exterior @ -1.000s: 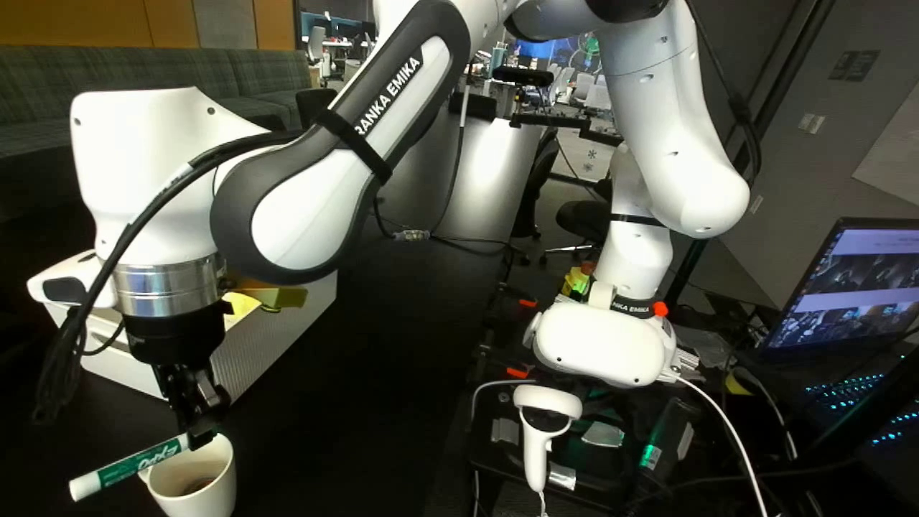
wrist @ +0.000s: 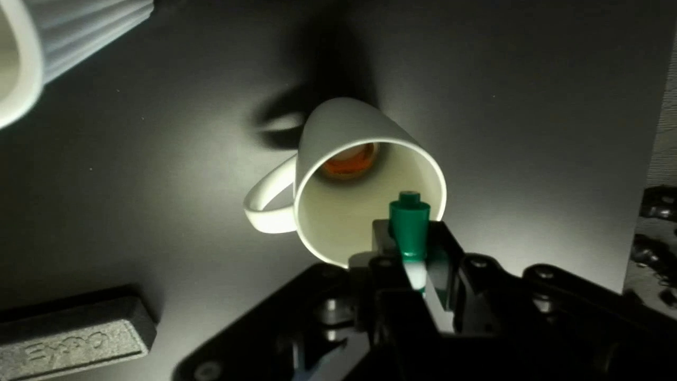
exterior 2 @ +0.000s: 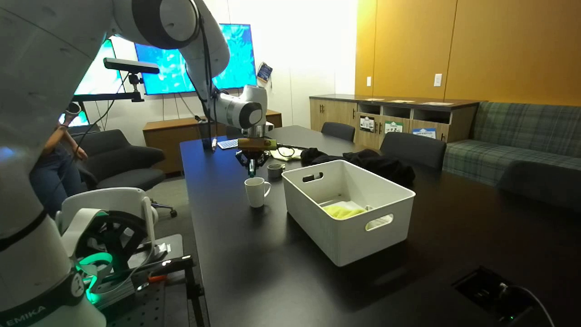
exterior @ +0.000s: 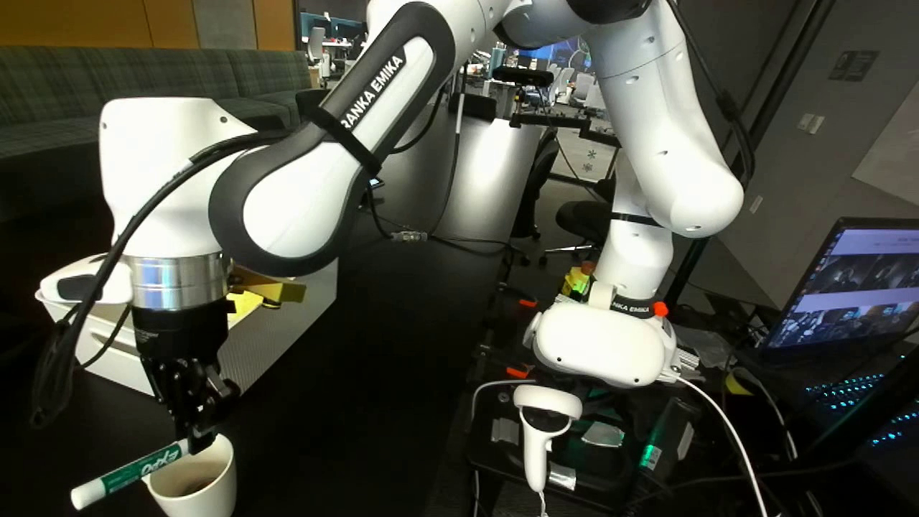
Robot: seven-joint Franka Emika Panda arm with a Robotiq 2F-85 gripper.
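Observation:
My gripper is shut on a green and white Expo marker, gripping it close to its green end. The marker sticks out sideways, tilted, its white end lower and to the left in exterior view 1. Just below is a white mug, upright on the dark table. In the wrist view the marker's green end overlaps the near right part of the mug's opening, and something orange shows at the mug's bottom. The fingertips are at about rim height or slightly above; whether they touch the mug I cannot tell.
A white bin with yellow cloth inside stands close beside the mug. Behind the mug sits a dark grey mug. An Expo eraser lies on the table. The table's front is clear.
The arm's wrist and hand have tilted, their upper part shifting right in exterior view 1. The marker's held end has dropped slightly, while the mug stays where it was.

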